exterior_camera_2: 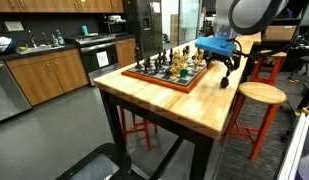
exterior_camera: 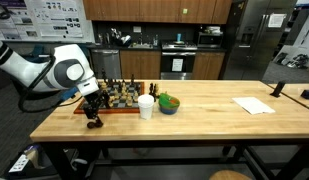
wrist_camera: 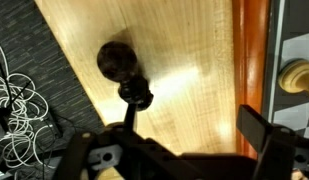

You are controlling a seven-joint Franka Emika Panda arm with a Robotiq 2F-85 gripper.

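A dark chess piece [wrist_camera: 118, 62], with a round end and a smaller knob, is on the wooden tabletop in the wrist view. Whether it stands or lies is hard to tell. Exterior view 2 shows this dark piece [exterior_camera_2: 224, 83] near the table's right edge, just under the gripper. My gripper is open, its dark fingers [wrist_camera: 256, 128] wide apart and nothing held between them. The piece appears ahead of the left finger, off the middle of the gap. In exterior view 1 the gripper [exterior_camera: 95, 104] hangs tilted just over the piece [exterior_camera: 94, 123].
A chessboard [exterior_camera_2: 154, 73] with a red-brown border and several pieces lies beside the gripper. To its right in exterior view 1 stand a white cup [exterior_camera: 146, 106] and a green bowl [exterior_camera: 169, 105]. Beyond these, the table is mostly clear, with white paper [exterior_camera: 254, 105].
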